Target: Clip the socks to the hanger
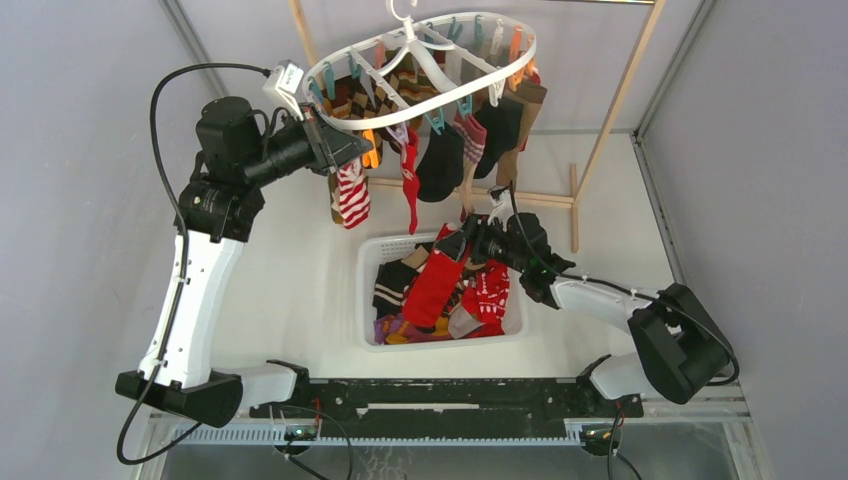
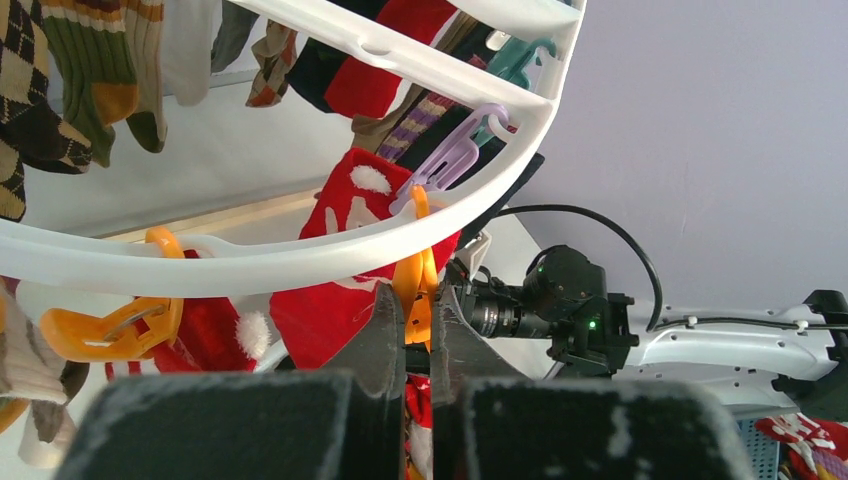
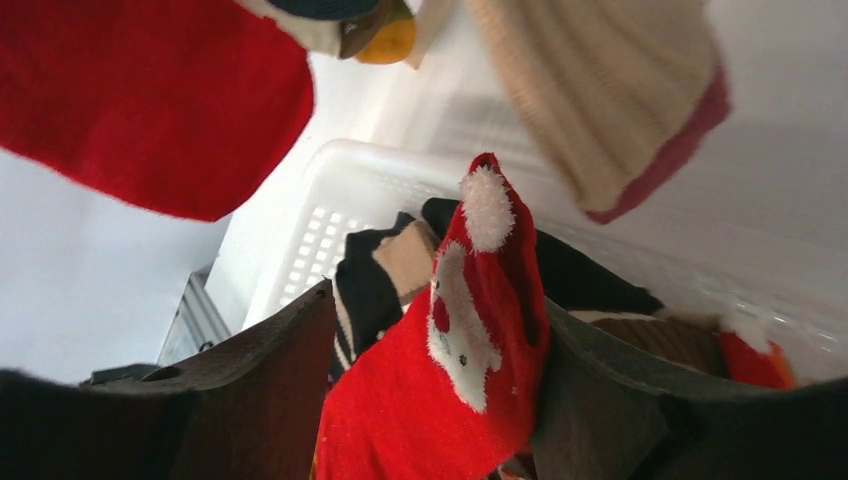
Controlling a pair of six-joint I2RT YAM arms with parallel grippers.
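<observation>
A white oval hanger (image 1: 440,95) carries socks on coloured clips at the top. My left gripper is shut on an orange clip (image 2: 410,280) at the hanger's rim, with a red sock (image 2: 318,320) behind it. My right gripper is at the white basket (image 1: 365,300) of socks, part open around a red sock with white pattern (image 3: 400,420), whose top rises between the fingers; whether they grip it cannot be told.
Hanging socks (image 1: 440,165) come down close above the right gripper. A wooden stand (image 1: 620,90) surrounds the hanger. Bare white floor (image 1: 625,220) lies to the right of the basket.
</observation>
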